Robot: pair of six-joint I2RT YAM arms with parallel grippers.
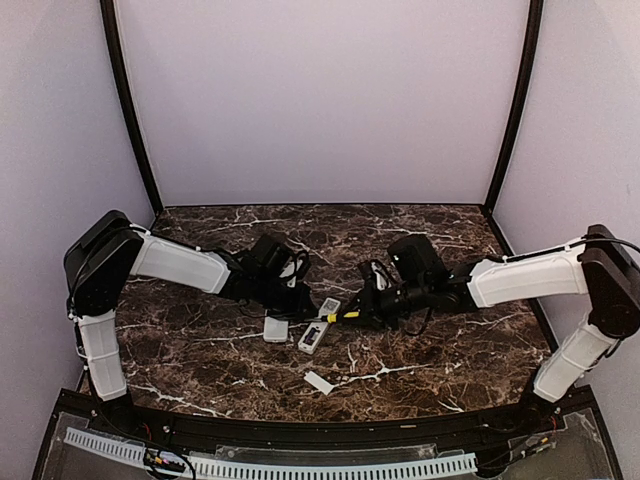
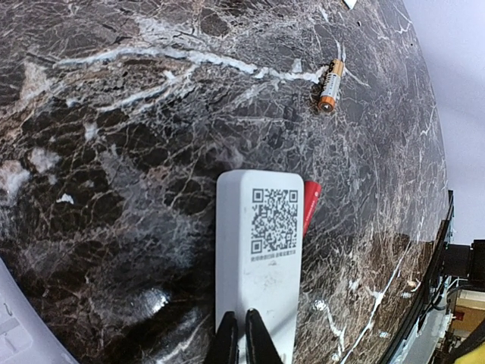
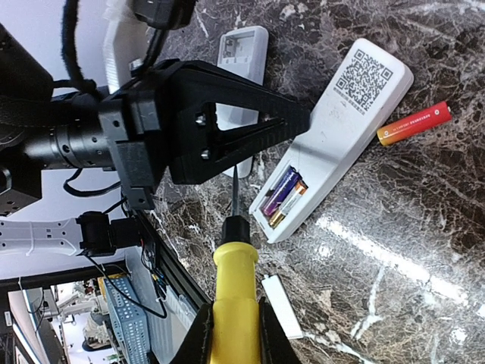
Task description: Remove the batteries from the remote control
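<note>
The white remote control (image 1: 314, 337) lies on the dark marbled table; its compartment still has two batteries (image 3: 283, 196) in it in the right wrist view. My left gripper is shut, its fingertips close together against the remote's long edge; whether any of it is pinched between them is unclear. Shut on the yellow-handled screwdriver (image 3: 233, 292), my right gripper (image 1: 362, 314) stands just right of the remote. The thin tip appears beside the compartment's left edge, apart from the batteries in that view. A red battery (image 3: 413, 123) lies loose alongside the remote.
A second white device (image 3: 241, 68) with an open compartment lies left of the remote. Nearer the front edge lies a white cover (image 1: 320, 382). Another loose battery (image 2: 331, 85) rests on the table farther off. The two grippers are close together.
</note>
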